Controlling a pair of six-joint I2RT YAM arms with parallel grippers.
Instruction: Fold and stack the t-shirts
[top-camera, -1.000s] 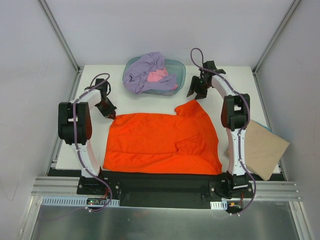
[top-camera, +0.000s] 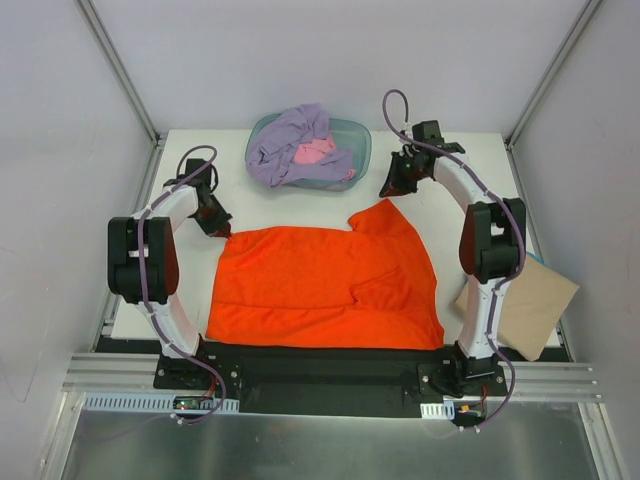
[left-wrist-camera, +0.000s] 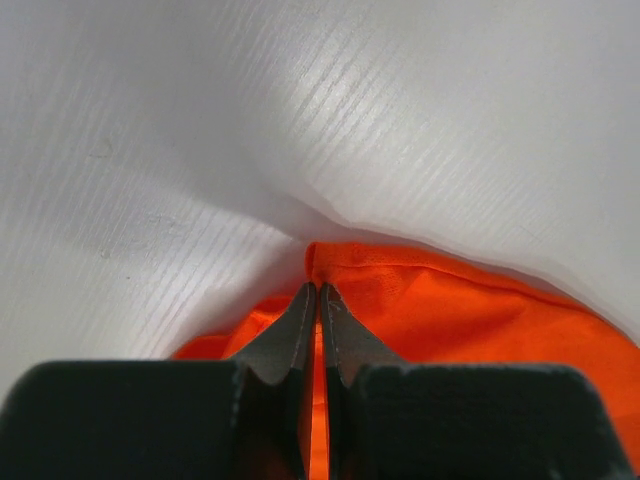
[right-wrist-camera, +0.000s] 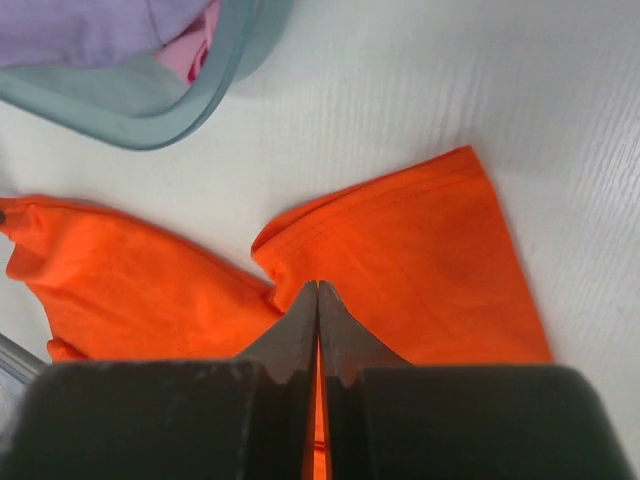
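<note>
An orange t-shirt (top-camera: 300, 265) lies spread across the front of the white table, its near edge along the table's front. At its upper left corner, my left gripper is shut on the orange fabric, with a bit of the folded edge standing past the fingertips. My right gripper is shut with nothing between its fingers, raised above the cloth. In the right wrist view the shirt's upper right corner (right-wrist-camera: 465, 165) lies flat on the table, beyond the fingertips and apart from them.
A teal bin (top-camera: 362, 140) at the back holds a purple cloth (top-camera: 290, 145) and a pink cloth (top-camera: 315, 150). At the right edge lies a cardboard sheet (top-camera: 520, 300). White table between bin and shirt is bare.
My right gripper was open around the shirt's corner; now it is shut and lifted clear, the arm swung slightly outward. Its fingers missed the orange fabric as they closed, and the corner stayed on the table. The left gripper keeps its hold, nearly still.
</note>
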